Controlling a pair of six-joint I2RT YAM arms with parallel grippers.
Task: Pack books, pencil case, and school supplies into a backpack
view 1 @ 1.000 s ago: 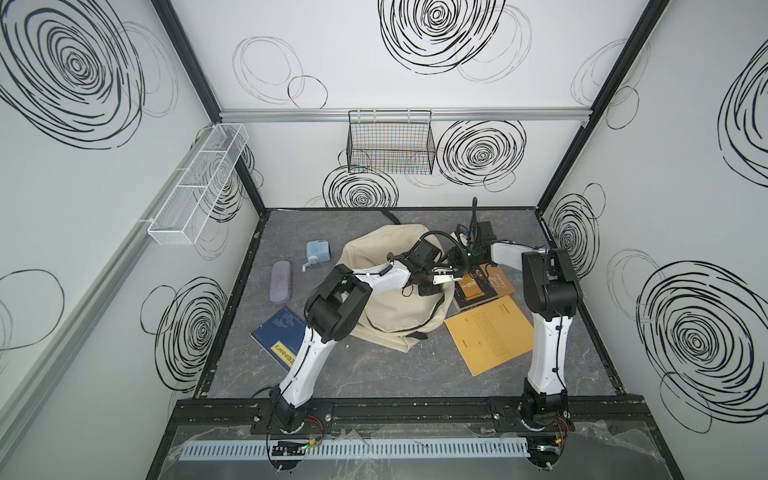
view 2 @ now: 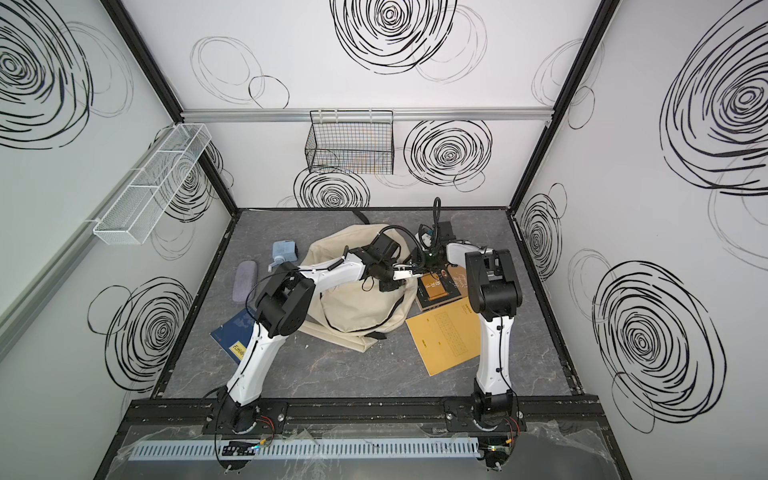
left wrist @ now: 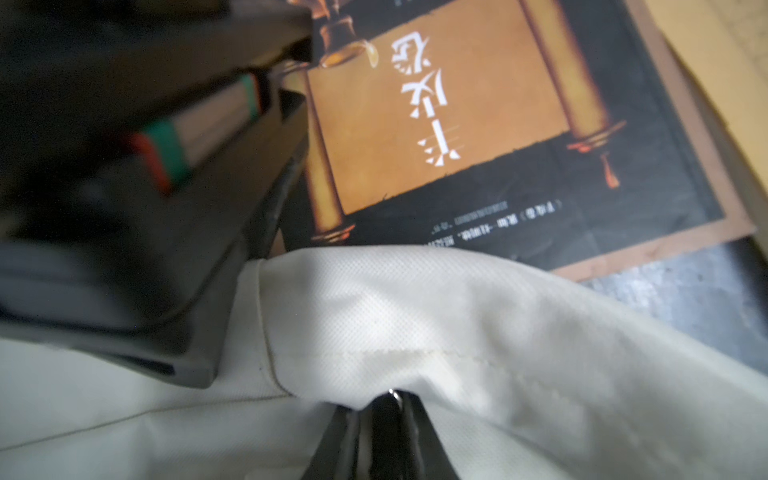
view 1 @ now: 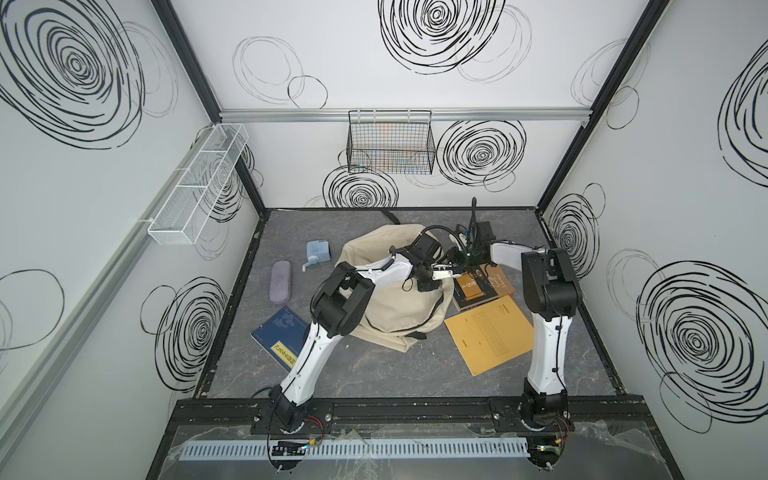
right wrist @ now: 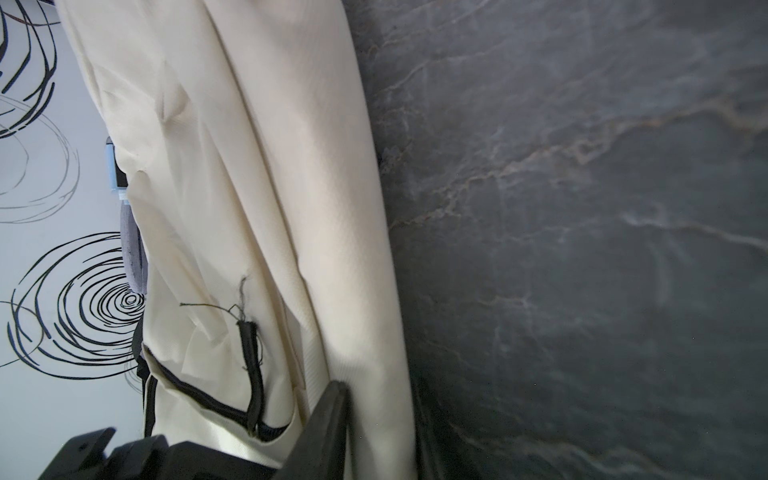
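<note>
The cream backpack [view 1: 396,308] lies mid-table with its mouth spread. My left gripper has its fingers close together at the inner side of the bag's rim, a dark strip and a small shiny bit between them. Whether they grip is unclear. My right gripper straddles a fold of the bag's edge; cloth fills the gap, but a firm hold cannot be told. A dark book with an orange scroll cover [left wrist: 448,112] and a yellow folder [view 1: 489,336] lie right of the bag. The blue book [view 1: 280,334] and purple pencil case [view 1: 281,281] lie left.
A light-blue item [view 1: 317,251] sits behind the pencil case. Both grippers crowd together at the bag's right edge, with a dark casing [left wrist: 160,240] close beside the left one. Wire baskets hang on the back wall [view 1: 392,144] and left wall. Bare table shows at the front.
The left arm has shifted very slightly, its elbow moving a little to the right. The right arm, bag and supplies look the same.
</note>
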